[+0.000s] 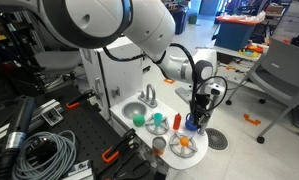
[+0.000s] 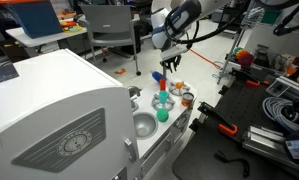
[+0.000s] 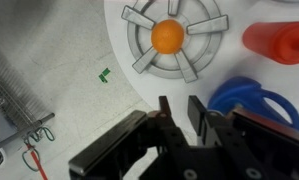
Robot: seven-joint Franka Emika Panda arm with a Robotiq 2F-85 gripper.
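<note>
My gripper (image 1: 200,118) is low over the right end of the white counter, right by a blue mug (image 1: 191,124). In the wrist view the two dark fingertips are apart, with bare surface showing between them, and the blue mug (image 3: 251,98) is to their right, partly covered by the gripper body. An orange ball (image 3: 167,37) rests on a grey burner grate (image 3: 207,27) ahead of the fingers. Beside the mug stands a red bottle (image 3: 279,42). Whether a finger touches the mug cannot be made out.
A green ball, a teal cup and a metal can (image 1: 158,145) stand on the counter to the left, with a sink and faucet (image 1: 150,94) behind. The counter's rounded edge is close to the gripper; beyond it a floor drain (image 1: 217,139) lies in open floor.
</note>
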